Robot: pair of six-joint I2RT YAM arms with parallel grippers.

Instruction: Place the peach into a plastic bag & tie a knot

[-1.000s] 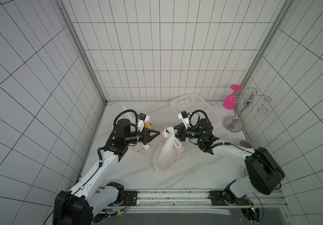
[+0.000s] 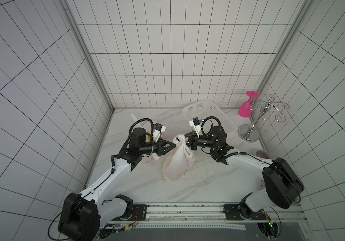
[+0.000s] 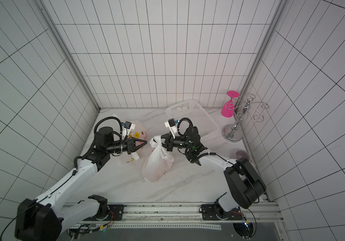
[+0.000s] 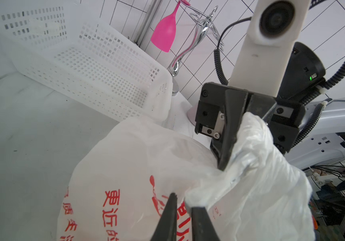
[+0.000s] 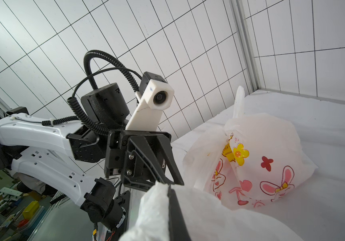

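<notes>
A white plastic bag [image 2: 177,164] hangs at the centre, its bunched, twisted top [image 4: 252,144] pinched by my right gripper [image 2: 187,139], which is shut on it. The bag's red print shows in the left wrist view. My left gripper [image 2: 171,146] is just left of the gathered top, its fingertips part open at the bag, with the plastic end [image 4: 204,196] lying close over them; I cannot tell that anything is gripped. No peach is visible; the bag hides its contents.
A second bag [image 5: 272,148] with cartoon prints lies on the left of the counter. A white basket [image 2: 204,108] stands at the back, with a pink glass [image 2: 245,108] and a chrome stand [image 2: 248,132] at the back right. Tiled walls enclose three sides.
My left gripper has moved rightward, up to the gathered bag top. The right gripper and bag have risen very slightly.
</notes>
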